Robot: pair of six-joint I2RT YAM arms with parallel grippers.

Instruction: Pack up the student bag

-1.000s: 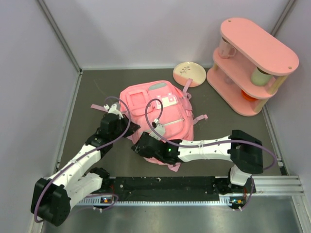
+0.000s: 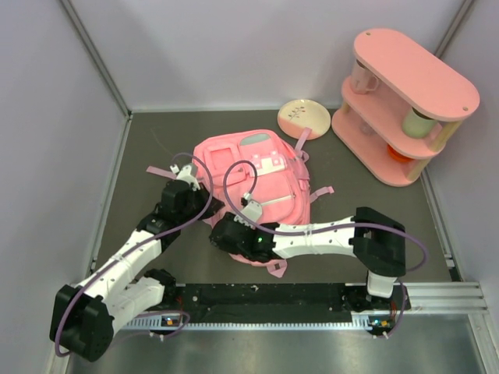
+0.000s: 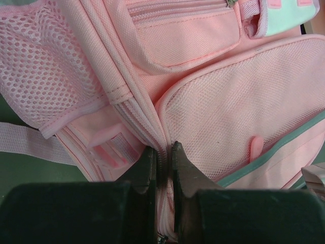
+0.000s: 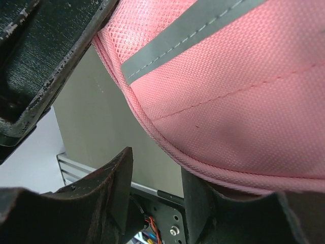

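The pink student bag lies flat on the dark mat, its pockets facing up. At its left side my left gripper is shut on the bag's edge, pinching a fold of pink fabric along the zipper seam. My right gripper is part open near the bag's lower left corner. Between its fingers mat and, beyond, the rail and an arm's base show. In the right wrist view, the bag's piped edge runs just above and past those fingertips. The top view hides both sets of fingertips behind the arms.
A round plate lies by the bag's upper right. A pink shelf with cups stands at the right rear. Bare mat shows right of the bag. Both arms are close together at the bag's lower left.
My right arm has shifted left and slightly down along the bag's lower edge. The left arm stays in place at the bag's left side.
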